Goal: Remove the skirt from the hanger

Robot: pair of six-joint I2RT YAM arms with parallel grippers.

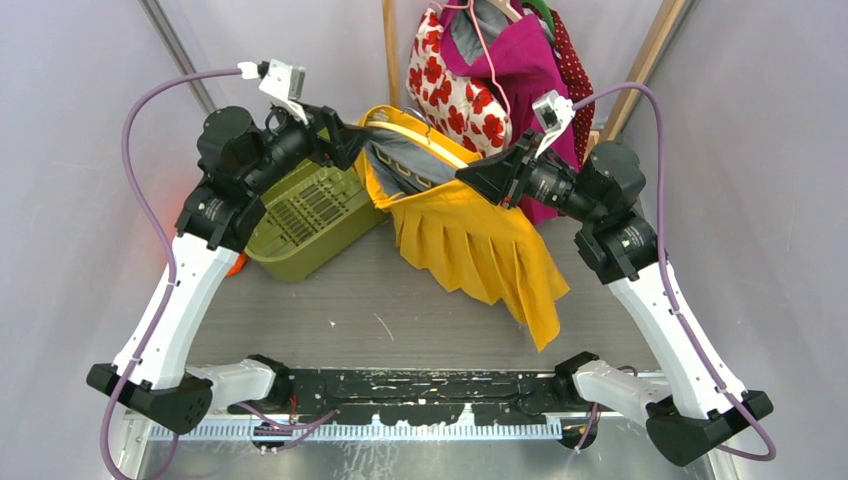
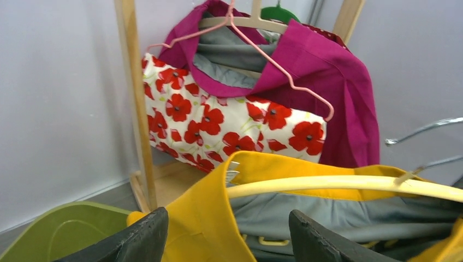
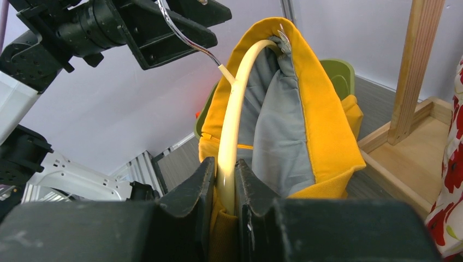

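Note:
The mustard-yellow skirt (image 1: 470, 245) hangs from a pale hanger (image 3: 236, 109), its waistband open around a grey lining. At the right end of the bar, my right gripper is shut on the hanger, with yellow cloth between its fingers too. My left gripper (image 1: 362, 143) is at the skirt's left end, its fingers apart. In the left wrist view, the yellow waistband edge (image 2: 215, 218) shows between its fingers, which do not clamp it. The metal hook (image 3: 183, 33) of the hanger passes in front of the left fingers in the right wrist view.
An olive-green basket (image 1: 300, 260) stands on the grey floor behind the left arm. Behind the skirt hang a red-flowered garment (image 2: 235, 125) and a magenta one (image 2: 349, 103). A wooden post (image 2: 134, 98) rises nearby. The front floor is clear.

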